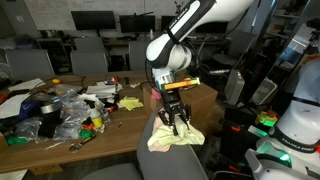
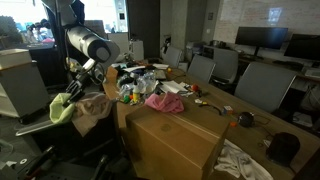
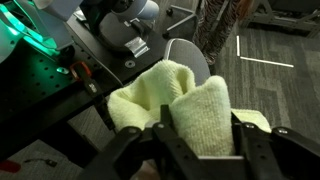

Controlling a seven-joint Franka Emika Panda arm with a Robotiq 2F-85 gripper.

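Note:
A pale yellow-cream cloth hangs in folds over the grey chair back; in the other exterior view the cloth looks light green. My gripper is right at its upper part. In the wrist view the cloth bunches up close to the gripper, whose dark fingers stand on either side of its near folds. How firmly the fingers close on it is hidden by the fabric. Beside it a brownish-pink cloth lies over the chair.
Behind, a wooden table carries plastic bags, bottles and other clutter. A pink cloth lies on the table's far part. The dark robot stand is close beside the chair. Several office chairs stand further back.

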